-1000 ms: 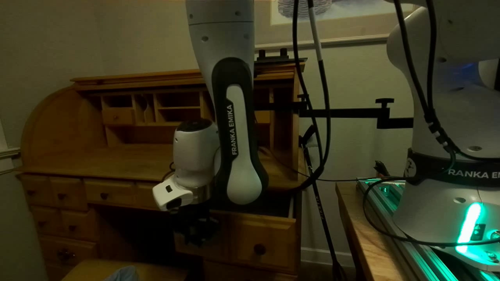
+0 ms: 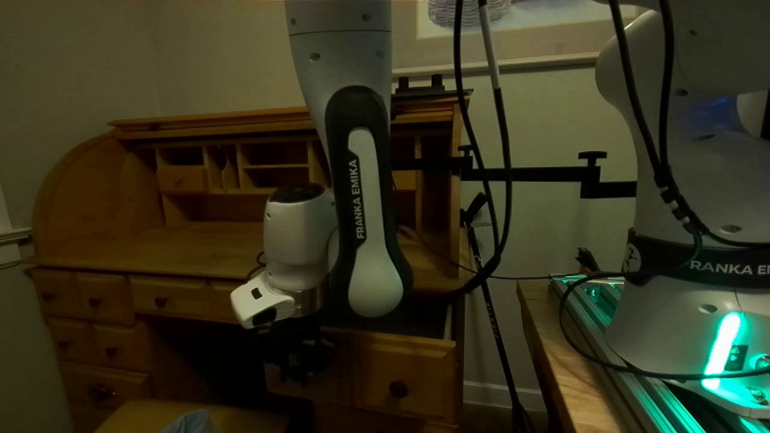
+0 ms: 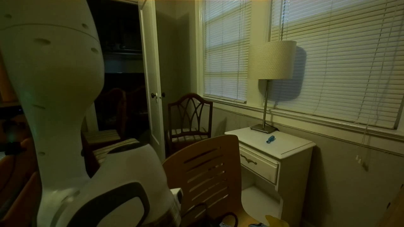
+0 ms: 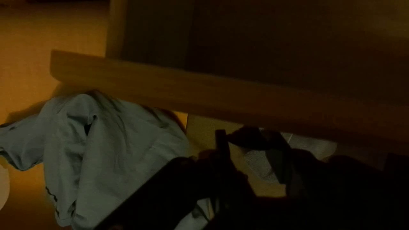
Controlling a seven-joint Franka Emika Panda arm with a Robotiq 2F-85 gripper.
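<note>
Part of the wooden desk's right side, a drawer (image 2: 404, 361) stands pulled out, with a round dark knob (image 2: 398, 390) on the right of its front. My gripper (image 2: 296, 364) is low against the left part of that front, dark and hard to make out. From the wrist, the drawer's top edge (image 4: 161, 82) crosses the view. Just below it my fingers (image 4: 221, 147) are shut on a small dark shape, apparently the drawer's left knob (image 4: 248, 138). Deep shadow hides the exact contact and the inside of the drawer.
A grey-blue cloth (image 4: 115, 153) is draped over a yellowish chair seat (image 2: 137, 417) close by the drawer front. Black cables (image 2: 505, 187) hang beside the arm. A white side table (image 3: 291, 145) with a lamp stands by the window.
The gripper and hand have shifted slightly left and down. The drawer front has moved the same way by a little, so the drawer is out slightly farther.
</note>
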